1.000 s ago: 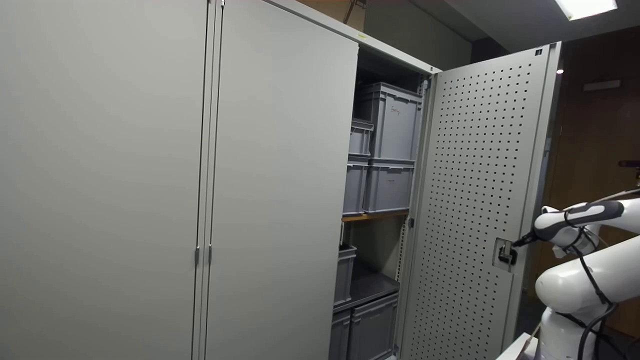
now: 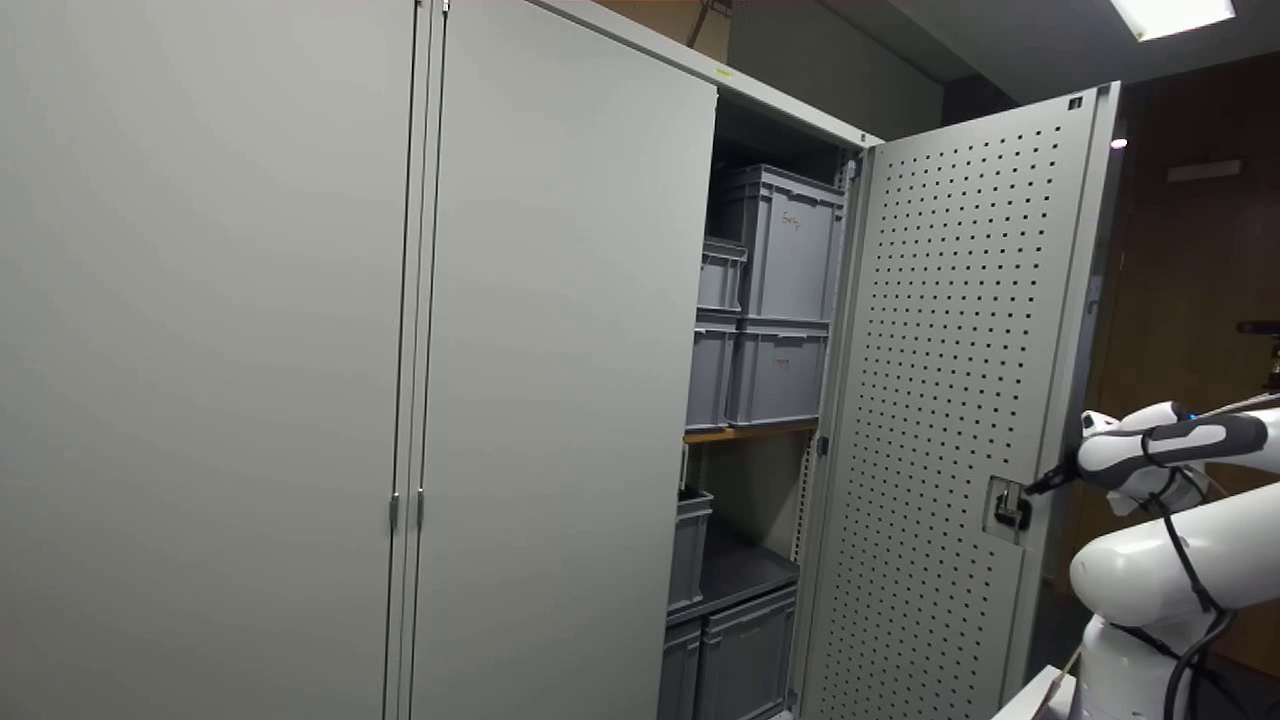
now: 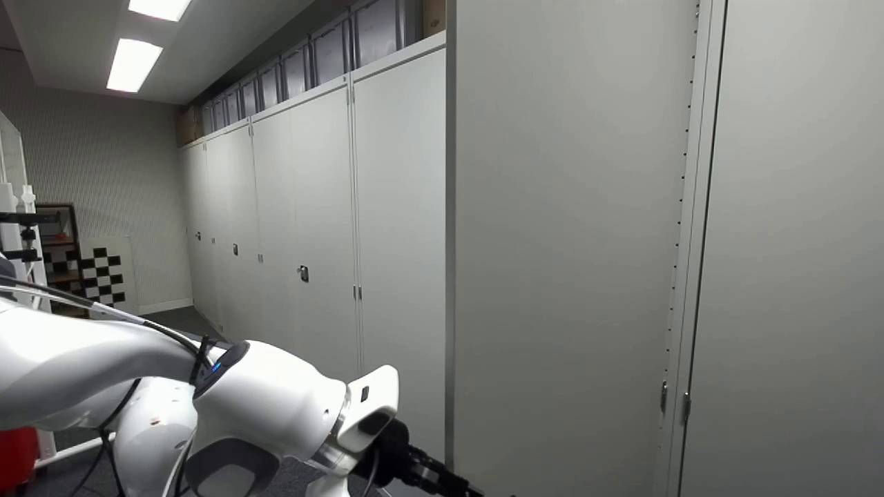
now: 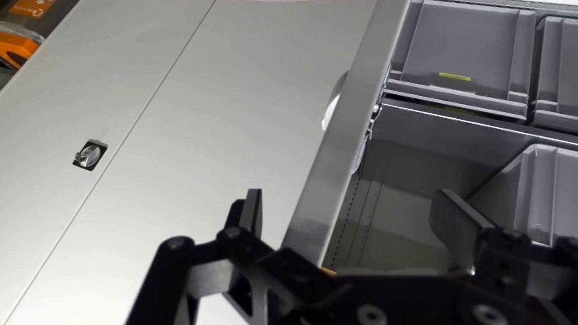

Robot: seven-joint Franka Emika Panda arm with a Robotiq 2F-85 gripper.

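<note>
In the first exterior view the right-hand cabinet door (image 2: 948, 324), grey and perforated on its inner face, stands swung out from the cabinet. My gripper (image 2: 1041, 485) is at that door's free edge, close to the lock plate (image 2: 1010, 510). Seen from the wrist, the gripper is open, its fingers wide apart. The metal door edge (image 4: 347, 135) runs through the gap, with one finger on the smooth outer side and the other on the inner side; contact with either cannot be made out. Only part of the black gripper shows at the bottom of the second exterior view.
Grey storage bins (image 2: 792, 240) are stacked on the cabinet shelves. The neighbouring door (image 2: 564, 360) is closed. Another cabinet front with a small lock (image 4: 90, 155) fills the left of the wrist view. A row of closed cabinets (image 3: 306, 223) runs into the background.
My wrist and forearm have shifted slightly down and right in the first exterior view. The door's free edge sits a touch farther left; the bins are unchanged.
</note>
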